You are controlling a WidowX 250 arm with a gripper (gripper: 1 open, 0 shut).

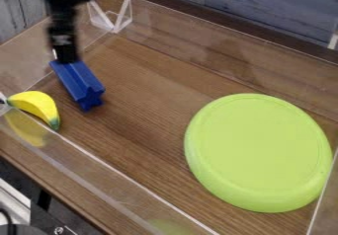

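My gripper [63, 32] is a dark, motion-blurred shape at the upper left, above the far end of a blue block [78, 84] lying on the wooden tray floor; its fingers are too blurred to make out. A yellow banana [38, 108] with a green end lies just left of and below the block. A large lime-green disc [258, 155] fills the lower right.
A small white wire-like object [111, 15] stands at the back left. Clear walls [93, 180] border the wooden tray. The middle and back right of the floor are clear.
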